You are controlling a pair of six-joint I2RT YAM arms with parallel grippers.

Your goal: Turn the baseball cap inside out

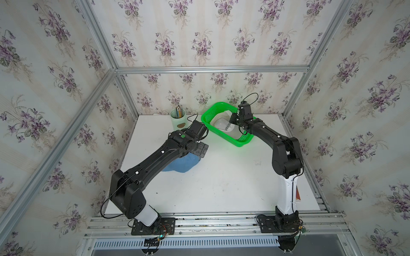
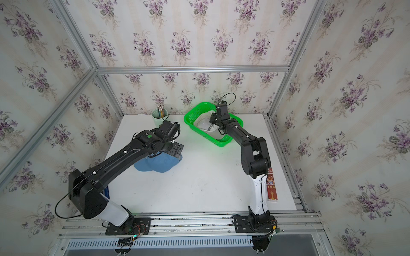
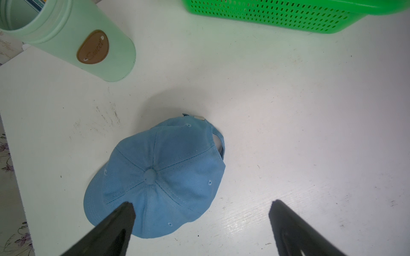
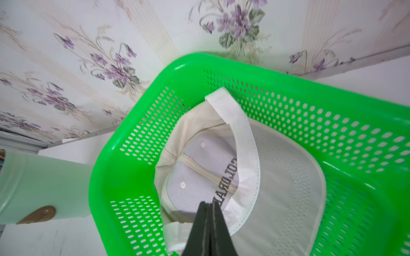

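The white cap (image 4: 200,166) lies inside the green basket with its hollow side up, sweatband and reversed "COLORADO" lettering showing. Over it, in the right wrist view, the right gripper is shut with its fingertips together and nothing between them; the cap lies below and outside them. A blue cap (image 3: 166,170) sits crown up on the table, brim toward the lower left. Above it the left gripper stands open and empty, its left finger overlapping the cap's edge in the left wrist view.
The green basket (image 1: 227,138) has raised walls around the white cap. Just left of it stands a mint cup (image 1: 178,123) holding pens. A red printed strip (image 2: 271,187) lies at the right edge. The front middle of the table is clear.
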